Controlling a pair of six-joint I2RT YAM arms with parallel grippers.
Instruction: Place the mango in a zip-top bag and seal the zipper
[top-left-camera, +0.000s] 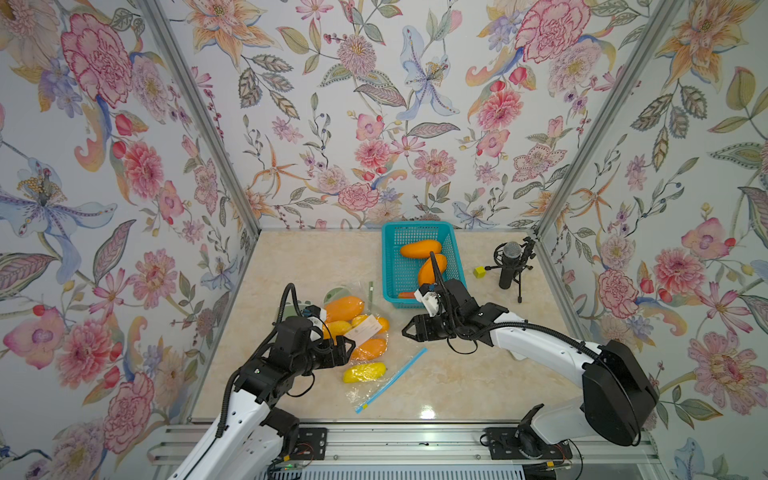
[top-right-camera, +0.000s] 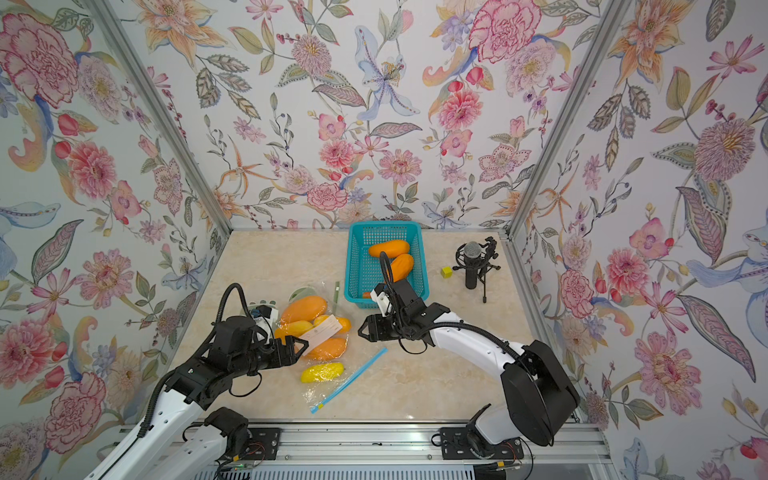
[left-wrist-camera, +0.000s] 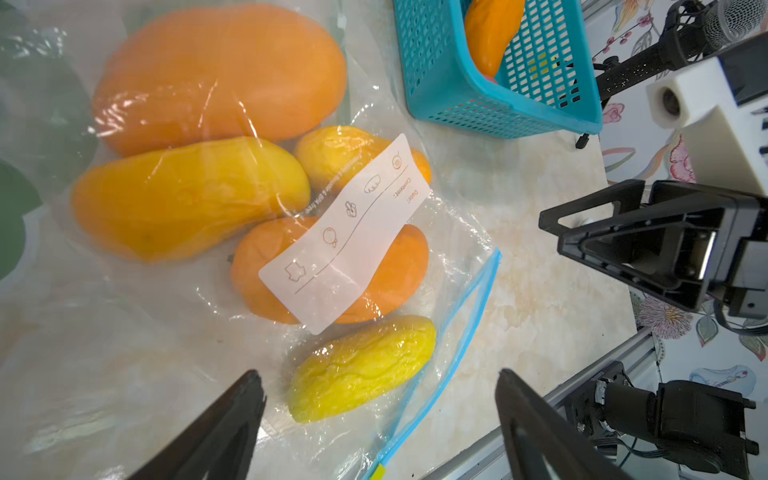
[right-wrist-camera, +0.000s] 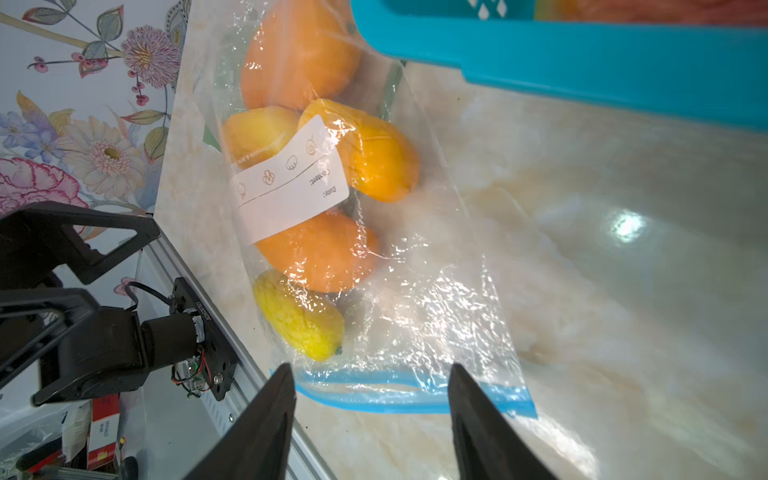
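A clear zip top bag (right-wrist-camera: 436, 316) lies flat with several orange and yellow mangoes inside and a white label (left-wrist-camera: 352, 232) on its surface. Closest to its mouth is a bumpy yellow mango (left-wrist-camera: 364, 366). The blue zipper (top-left-camera: 392, 378) runs along the bag's front right edge; a small yellow piece (left-wrist-camera: 378, 472) marks one end. Over the bag's left part, my left gripper (top-left-camera: 342, 352) stands open and empty. My right gripper (top-left-camera: 414, 329) is above the table just right of the bag, its fingers (right-wrist-camera: 268, 428) apart, with the zipper (right-wrist-camera: 400, 387) visible beyond them. Neither gripper holds anything.
Behind the bag stands a teal basket (top-left-camera: 388, 272) holding orange mangoes. A black microphone on a stand (top-left-camera: 509, 268) and a small yellow cube (top-left-camera: 479, 272) are at the back right. The front right table is clear.
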